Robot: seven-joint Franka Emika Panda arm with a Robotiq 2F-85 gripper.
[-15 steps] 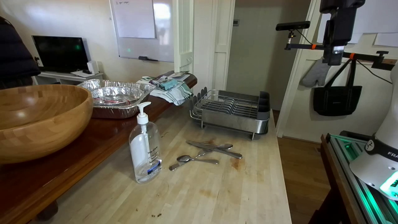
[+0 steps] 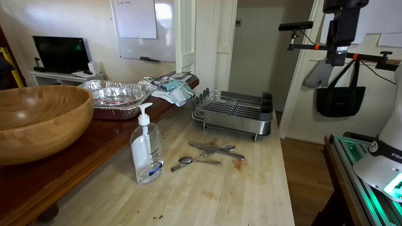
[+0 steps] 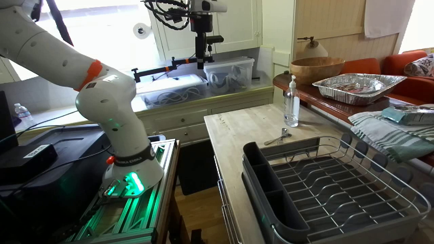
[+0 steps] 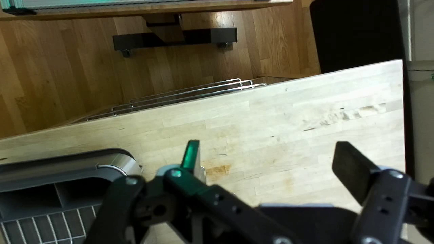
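My gripper is open, its two dark fingers wide apart with only the wooden counter showing between them. High above the counter, it shows at the upper right of exterior view 1 as a dark block [image 2: 336,54]. Several pieces of silver cutlery [image 2: 207,154] lie loosely crossed on the counter, well below and away from the gripper. Behind them stands a dish rack [image 2: 231,122] with a wire grid inside and a dark cutlery holder [image 3: 268,183] along one side. A clear pump bottle [image 2: 147,154] stands upright to the left of the cutlery.
A wooden bowl [image 2: 41,124] and foil trays [image 2: 116,96] sit on the darker raised table beside the counter. Folded towels [image 2: 177,94] lie at its far end. The near part of the counter [image 2: 233,199] is bare. A floor gap separates counter and robot base.
The arm, gripper and tabletop things look unmoved. A dark-clothed person at the far left of exterior view 1 has mostly gone out of view.
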